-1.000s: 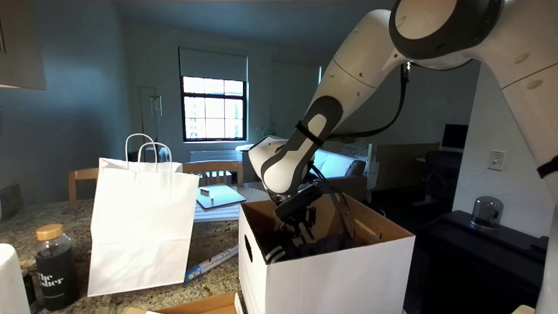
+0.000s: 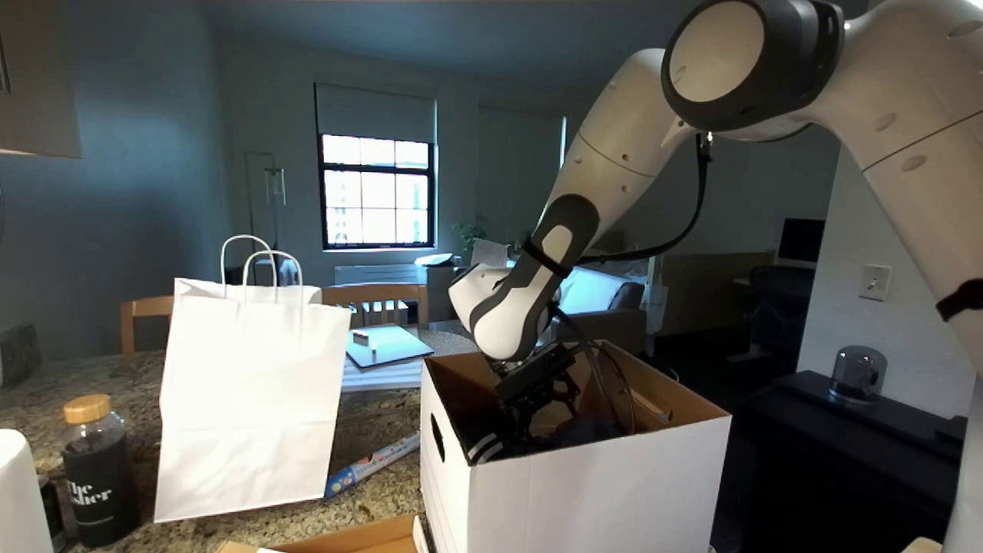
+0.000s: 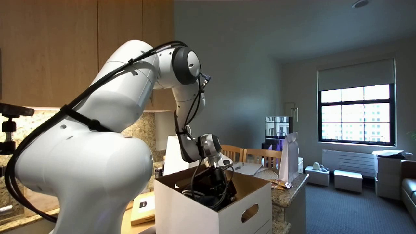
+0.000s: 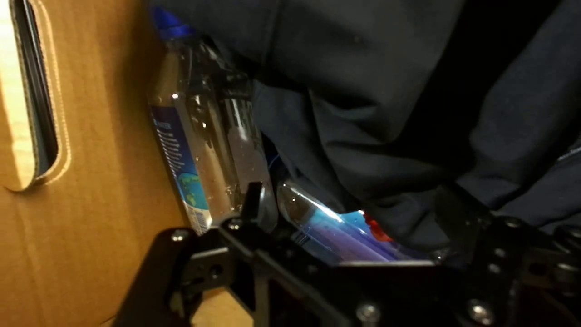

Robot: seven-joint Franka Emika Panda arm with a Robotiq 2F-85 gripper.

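Note:
Inside the white cardboard box [image 2: 590,502], my gripper points down with its fingers apart and nothing held. Dark cloth [image 4: 376,120] fills much of the wrist view, ahead of the fingers. A clear plastic water bottle [image 4: 209,147] with a blue cap lies along the box's brown inner wall, just left of the left finger [image 4: 253,204]. Between the fingers shows a clear item with blue and purple colouring [image 4: 348,231], partly covered by the cloth and the gripper. A small red piece [image 4: 376,226] sits beside it. Both exterior views show the hand below the box's rim.
The box wall with its handle hole [image 4: 41,92] stands close on the left. On the counter are a white paper bag [image 2: 253,405], a colourful tube [image 2: 373,464] and a bottle with a wooden lid [image 2: 92,470]. A flat cardboard box [image 3: 143,208] lies beside the white one.
The arm has come down and slightly to the right in exterior view 1, bringing the hand deeper into the box. The bag, tube and box have stayed where they were.

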